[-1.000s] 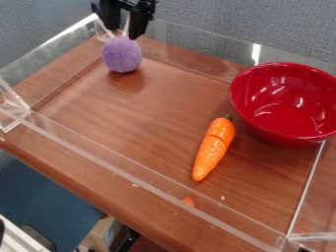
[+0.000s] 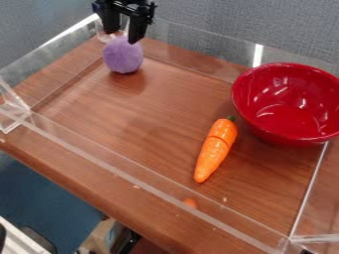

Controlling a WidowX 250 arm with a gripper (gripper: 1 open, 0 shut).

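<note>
The black gripper (image 2: 125,28) hangs at the top of the view, above a purple round object (image 2: 123,57) near the back left of the wooden surface. Whether its fingers are open or shut is hard to make out at this size. An orange toy carrot (image 2: 215,149) lies right of centre, and a red bowl (image 2: 286,119) stands at the right.
Clear plastic walls (image 2: 159,188) border the wooden surface (image 2: 119,119) on the sides in view. The middle and left of the surface are otherwise free. A grey padded wall (image 2: 252,25) stands behind.
The gripper has moved slightly downward over the last second. The purple object, carrot and bowl have not visibly moved.
</note>
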